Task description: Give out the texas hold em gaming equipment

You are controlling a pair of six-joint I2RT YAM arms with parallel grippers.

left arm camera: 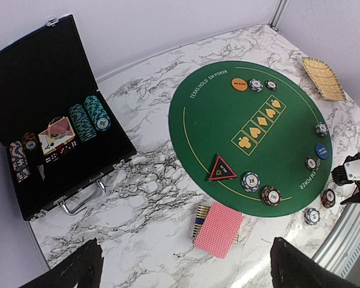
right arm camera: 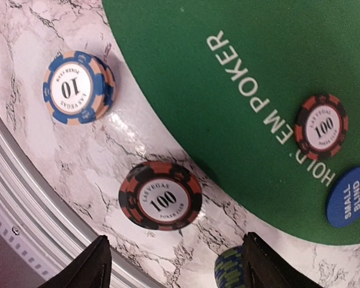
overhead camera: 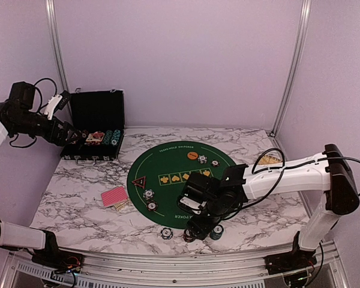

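Observation:
My right gripper (overhead camera: pixel 195 233) hangs low at the table's front edge, open, with its fingers apart. In the right wrist view a black and red 100 chip stack (right arm camera: pixel 161 195) lies ahead of the fingers, not gripped. To its left stands a blue and peach 10 chip stack (right arm camera: pixel 78 87). A dark green stack (right arm camera: pixel 230 269) is partly hidden behind the right finger. On the green mat (overhead camera: pixel 162 153) lie a 100 chip (right arm camera: pixel 321 126) and a blue small blind button (right arm camera: pixel 348 197). My left gripper stays raised at the left, open and empty.
The open black case (left arm camera: pixel 78 162) with chip rows stands at the back left. Red-backed cards (left arm camera: pixel 219 230) lie left of the mat, beside a triangular marker (left arm camera: pixel 222 169). A wooden tray (left arm camera: pixel 324 78) sits right of the mat. Marble between case and cards is clear.

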